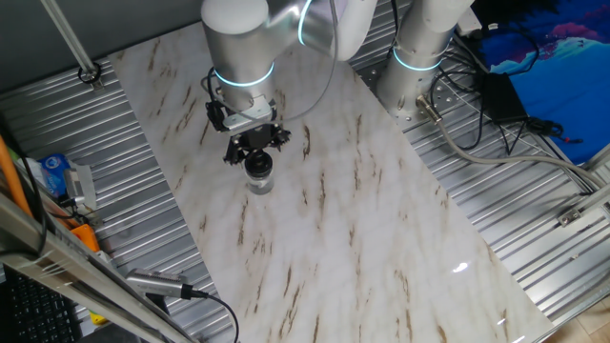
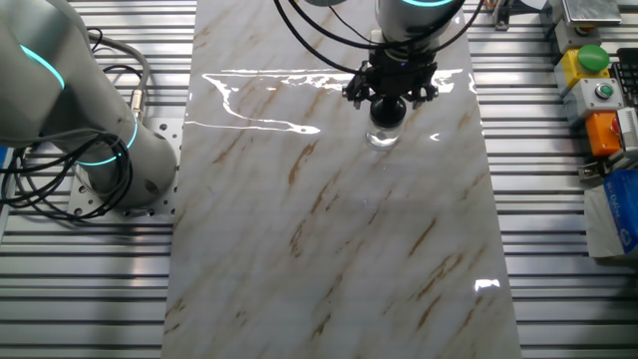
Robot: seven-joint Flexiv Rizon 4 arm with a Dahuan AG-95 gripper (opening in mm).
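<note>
A clear jar with a black top stands upright on the marbled board; its glassy body (image 1: 259, 184) shows below the dark lid (image 1: 258, 163). In the second exterior view the same jar (image 2: 382, 136) is near the board's far right part. My black gripper (image 1: 257, 152) is right at the lid, pointing down, its outer linkages spread to both sides. The fingertips are dark against the dark lid, so whether they press on it cannot be told. From the other side, the gripper (image 2: 389, 98) also hides part of the lid.
Bare room covers most of the marbled board (image 1: 324, 257). Cables (image 2: 75, 175) lie round the arm's base. Beyond the board's edge are a green push button (image 2: 593, 58), a blue packet (image 2: 623, 204) and a cabled metal device (image 1: 160, 284).
</note>
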